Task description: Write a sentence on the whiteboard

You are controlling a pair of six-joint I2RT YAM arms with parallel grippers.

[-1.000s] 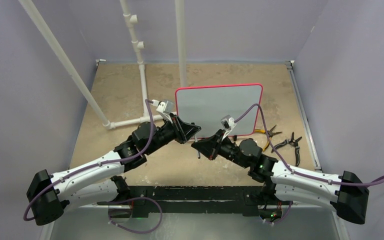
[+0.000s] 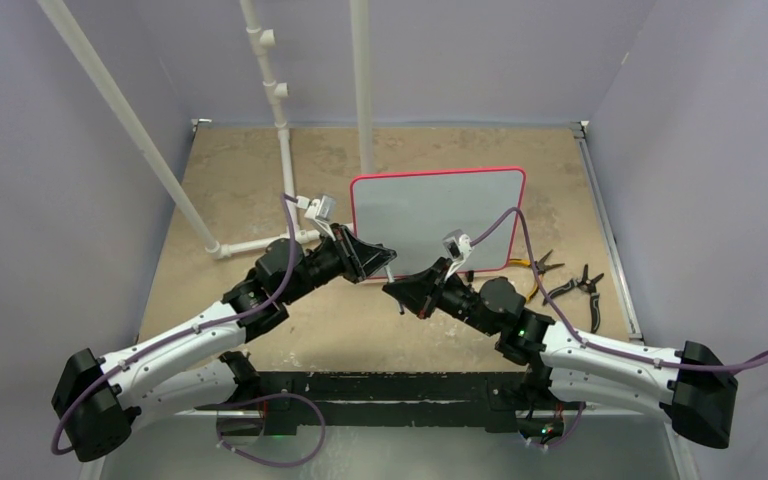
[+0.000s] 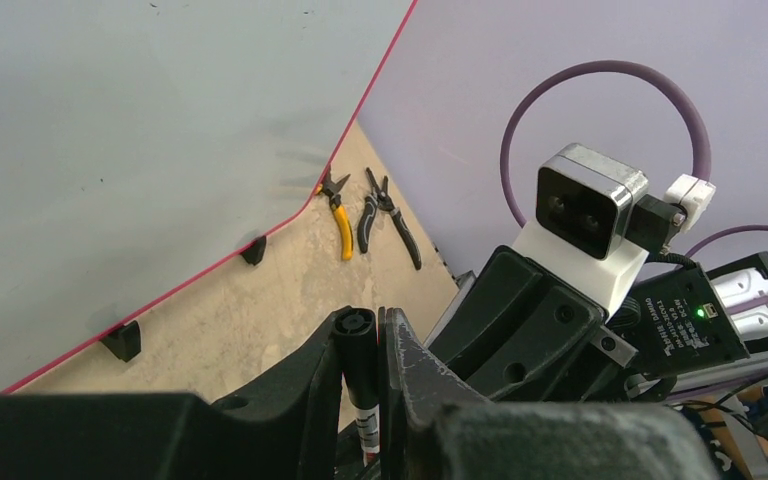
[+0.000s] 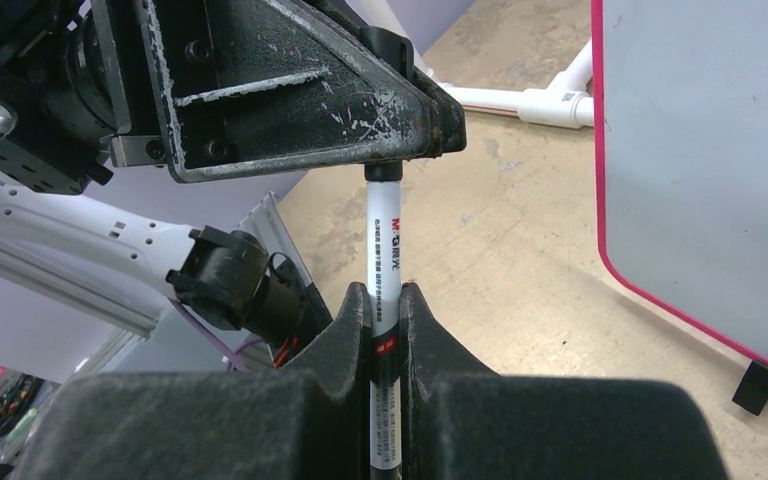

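A slim white marker [image 4: 383,240] with black ends and a red band is held by both my grippers. My left gripper [image 2: 386,258] is shut on its black capped end; in the left wrist view that black end [image 3: 356,350] shows between the fingers. My right gripper [image 2: 394,290] is shut around the middle of the barrel, at the red band. The grey-white whiteboard [image 2: 438,215] with a red rim lies just beyond both grippers. Only a few small dark specks show on its surface in the left wrist view.
Yellow-handled pliers [image 2: 534,275] and black-handled pliers [image 2: 585,285] lie right of the board. White pipes [image 2: 260,243] run along the left and back. Small black feet [image 3: 123,341] prop the board's near edge. Bare tabletop [image 2: 360,335] is clear in front.
My left gripper has shifted slightly to the left, and the marker's slant in the top view has changed a little. The right arm looks unmoved.
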